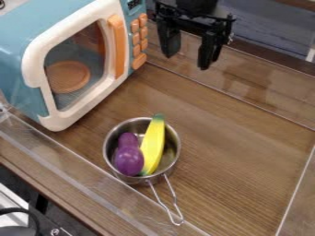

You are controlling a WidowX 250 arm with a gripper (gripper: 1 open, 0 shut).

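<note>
My black gripper [191, 48] hangs open at the top centre, to the right of the toy microwave, with nothing between its fingers. A steel pan [171, 159] with a wire handle sits on the lower middle of the wooden surface, holding a yellow banana [154, 140] and a purple eggplant [128, 159]. The blue toy microwave [25, 51] at the upper left has orange buttons and a white-framed window, with a round orange plate [66, 77] visible inside.
The wooden counter [240, 138] is clear to the right of the pan. A clear plastic edge runs along the lower left, with a black cable below it. A grey wall stands at the back right.
</note>
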